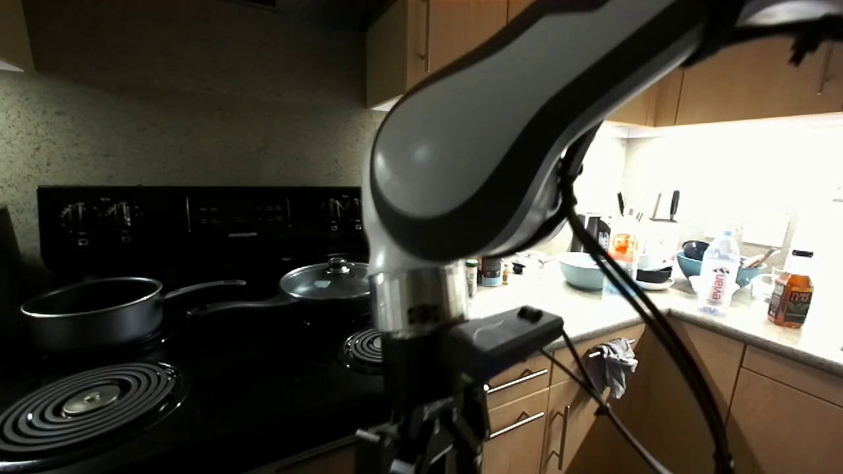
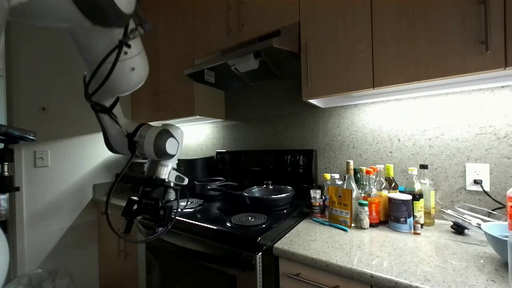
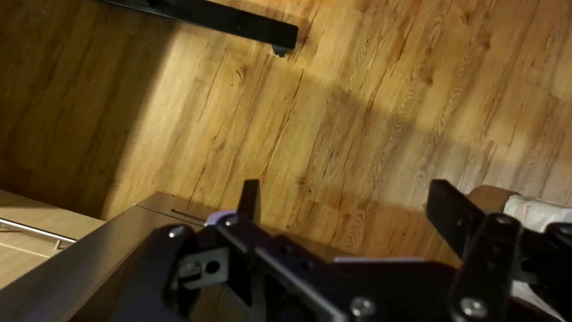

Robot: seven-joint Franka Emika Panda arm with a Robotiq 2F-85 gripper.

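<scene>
My gripper is open in the wrist view, its two dark fingers far apart with wood floor between them. In exterior view 1 the gripper (image 1: 427, 450) points down in front of the stove, its lower end cut off by the frame edge. Exterior view 2 has it before the stove's front left, clear of the pots. A grey cloth (image 1: 614, 365) hangs from a handle below the counter, apart from the gripper. On the stove (image 2: 230, 211) sit an open pot (image 1: 91, 316) and a lidded pan (image 2: 269, 196).
Several bottles (image 2: 369, 201) crowd the counter (image 2: 326, 245) right of the stove. Bowls (image 1: 581, 270), a water bottle (image 1: 719, 272) and an amber bottle (image 1: 790, 296) stand farther along. A black bar (image 3: 230, 20) crosses the floor. The front burners (image 2: 248, 220) are bare.
</scene>
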